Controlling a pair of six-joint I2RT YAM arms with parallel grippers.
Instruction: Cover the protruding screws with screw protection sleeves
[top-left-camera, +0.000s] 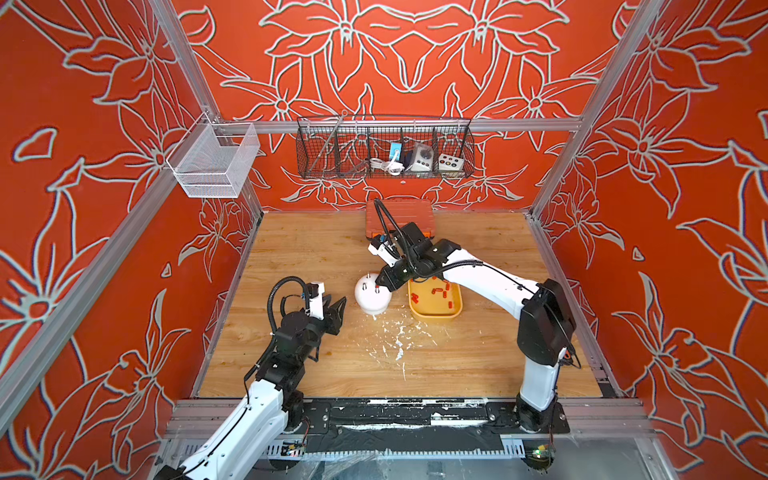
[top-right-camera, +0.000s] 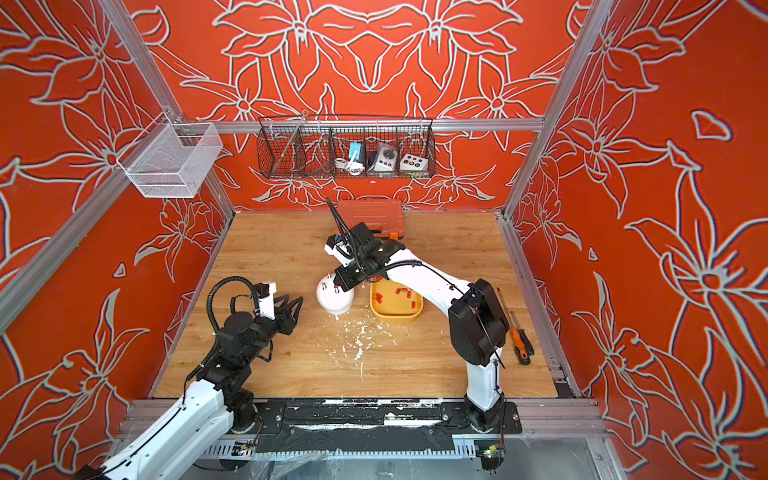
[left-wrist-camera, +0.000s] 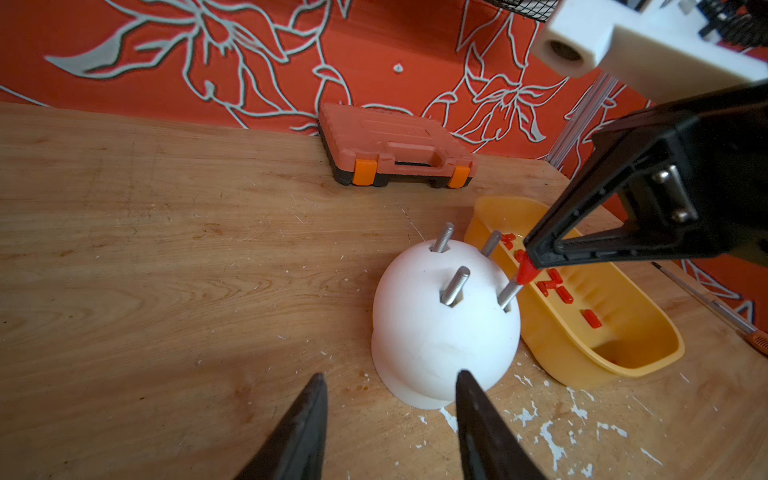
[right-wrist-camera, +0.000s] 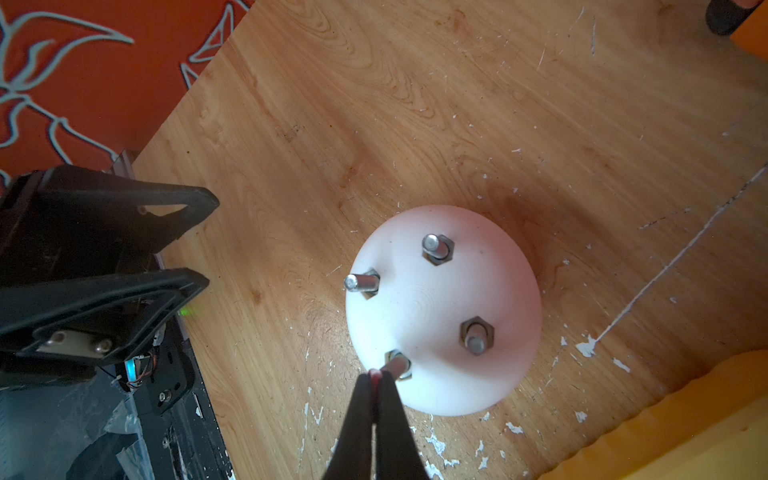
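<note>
A white dome (left-wrist-camera: 436, 344) with four protruding screws stands mid-table. My right gripper is shut on a small red sleeve (left-wrist-camera: 526, 270), holding it at the top of one screw (left-wrist-camera: 509, 294); the other screws show bare metal. My left gripper stands open left of the dome, nothing between its fingers. A yellow tray (left-wrist-camera: 624, 352) with several loose red sleeves (left-wrist-camera: 590, 318) sits right of the dome.
An orange case (left-wrist-camera: 396, 148) lies at the back. A screwdriver (top-right-camera: 521, 344) lies at the table's right. White flakes dot the table in front of the dome; the left area is clear.
</note>
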